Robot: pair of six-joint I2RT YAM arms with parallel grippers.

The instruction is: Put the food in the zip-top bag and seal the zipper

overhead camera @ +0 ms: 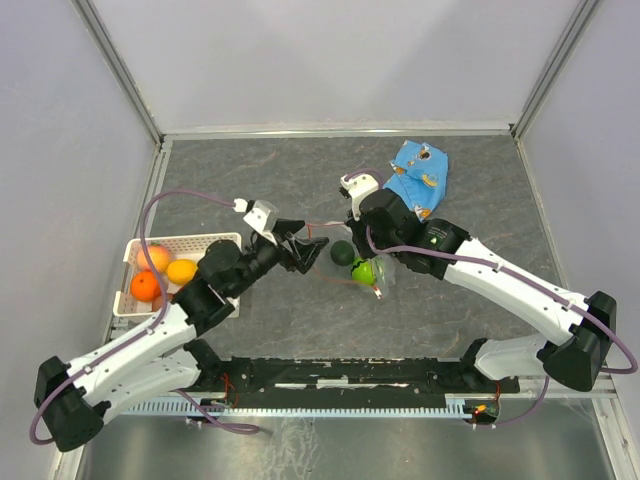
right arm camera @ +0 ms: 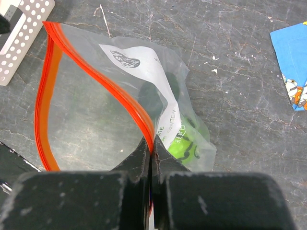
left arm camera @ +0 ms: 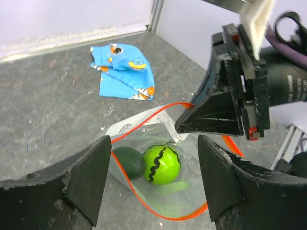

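A clear zip top bag (right arm camera: 86,110) with an orange zipper rim gapes wide, its rim pinched by my right gripper, whose fingers are shut. Inside the bag lie a dark green avocado-like food (left arm camera: 128,163) and a bright green round one with a dark wavy stripe (left arm camera: 162,164), side by side. At the bag's mouth my left gripper stands open with nothing between its fingers. From above, the dark green food (overhead camera: 343,252) shows between the two grippers, and the bright green one (overhead camera: 363,271) just below it.
A white basket (overhead camera: 212,238) at the left holds an orange (overhead camera: 145,286), a peach-coloured fruit (overhead camera: 155,258), a yellow fruit (overhead camera: 181,271) and more, partly hidden by the left arm. A blue patterned cloth (overhead camera: 418,177) lies at back right. The back left of the table is clear.
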